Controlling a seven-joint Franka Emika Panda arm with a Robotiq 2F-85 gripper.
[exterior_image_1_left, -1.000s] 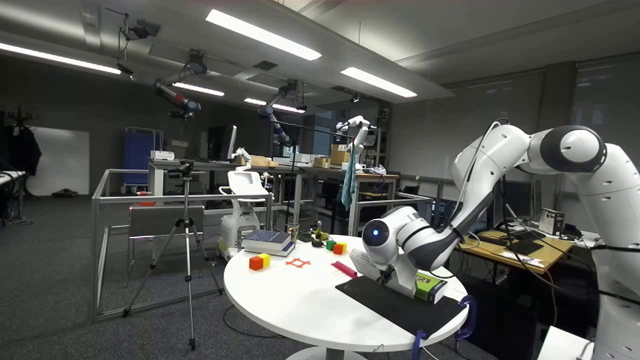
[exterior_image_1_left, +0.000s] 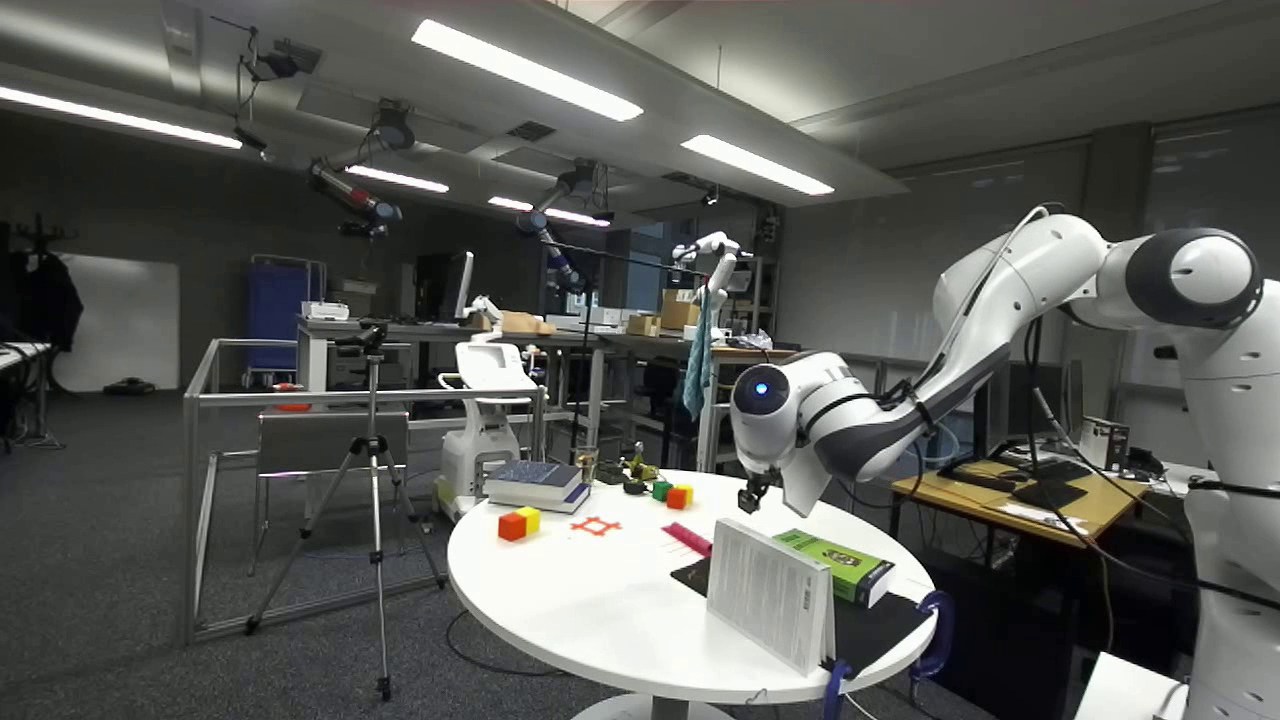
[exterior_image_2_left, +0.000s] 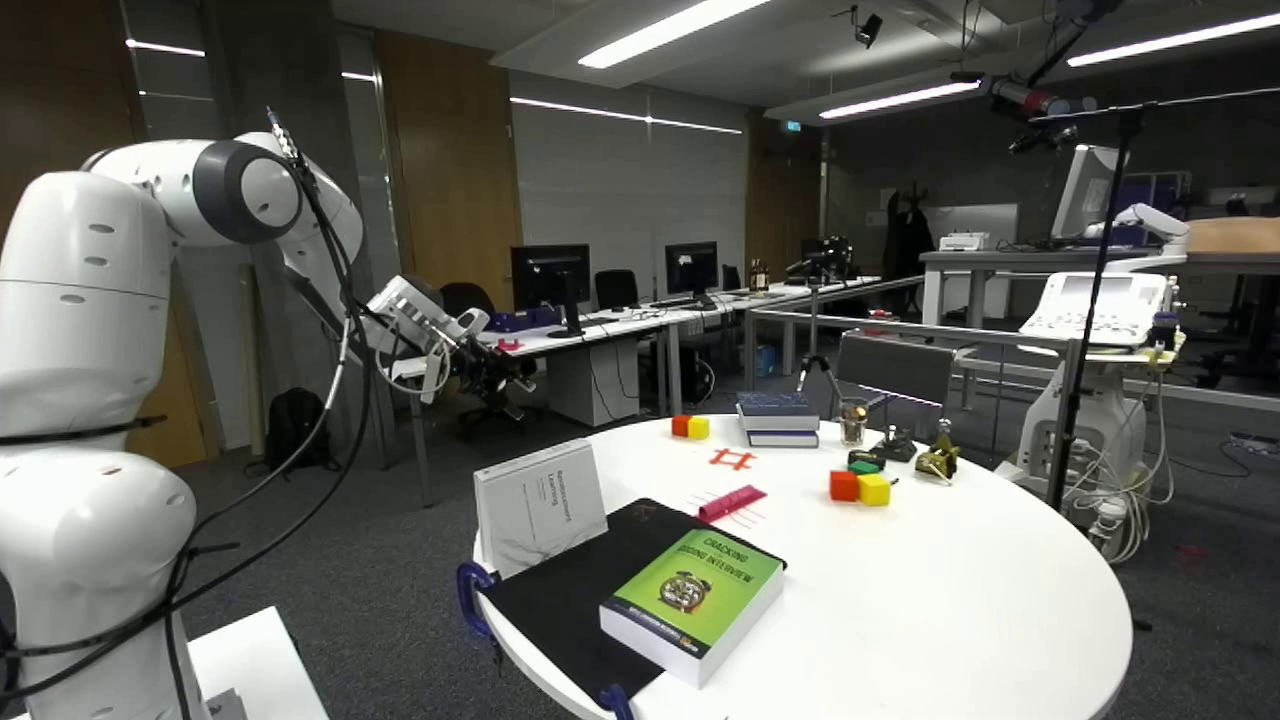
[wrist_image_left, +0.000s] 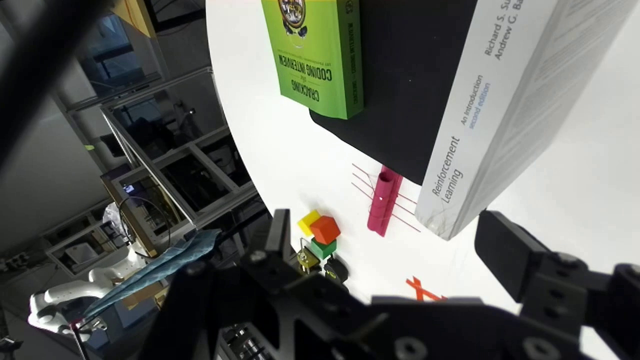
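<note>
The grey-white Reinforcement Learning book (exterior_image_1_left: 768, 596) stands upright on its edge at the side of the black mat (exterior_image_2_left: 540, 602). In the wrist view its spine (wrist_image_left: 465, 123) faces the camera. On the mat's other side lies the green Cracking the Coding Interview book (exterior_image_2_left: 698, 590), flat, cover up. My gripper is open, its fingers (wrist_image_left: 277, 235) wide apart and nothing held between them. It hangs clear above the table, apart from both books.
Beyond the mat lie a pink piece (exterior_image_2_left: 731, 503), an orange-red hash-shaped frame (exterior_image_2_left: 732, 458) and colored cubes (exterior_image_2_left: 860, 486). Stacked blue books (exterior_image_2_left: 777, 418) sit toward the far edge. Blue clamps (exterior_image_1_left: 942, 634) grip the table rim. Much of the white tabletop (exterior_image_1_left: 576, 600) is bare.
The Reinforcement Learning book was at my gripper, near the green book; now it stands apart on the mat's opposite side. My arm has risen away.
</note>
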